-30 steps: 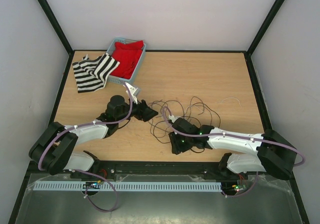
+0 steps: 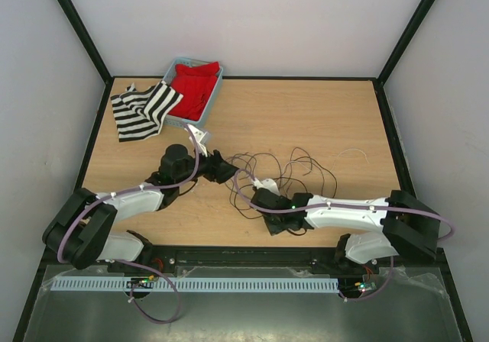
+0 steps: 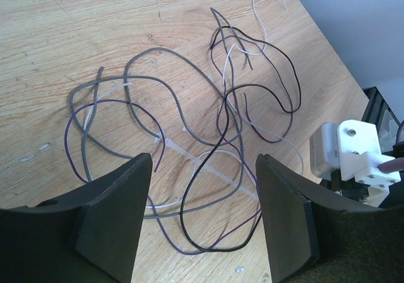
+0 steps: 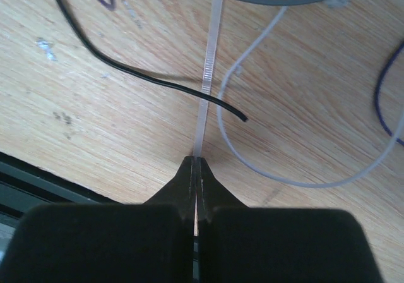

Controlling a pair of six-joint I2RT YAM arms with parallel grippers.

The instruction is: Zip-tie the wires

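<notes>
A loose bundle of black, grey, purple and white wires (image 2: 294, 166) lies tangled on the table. In the left wrist view, a clear zip tie (image 3: 218, 174) runs flat beneath the wires (image 3: 178, 100). My left gripper is open above them, nothing between its fingers. My right gripper is shut low at the table. The near end of the zip tie (image 4: 209, 59) reaches its fingertips; whether they pinch it, I cannot tell. A black wire (image 4: 148, 76) crosses over the tie, and a white wire (image 4: 243, 151) curves beside it.
A blue basket (image 2: 172, 72) with a red cloth (image 2: 196, 90) stands at the back left, beside a striped black-and-white cloth (image 2: 140, 113). One thin white wire (image 2: 353, 150) lies off to the right. The back right of the table is clear.
My right gripper has shifted slightly to the left and turned a little. The left arm has hardly moved, and the wires look the same.
</notes>
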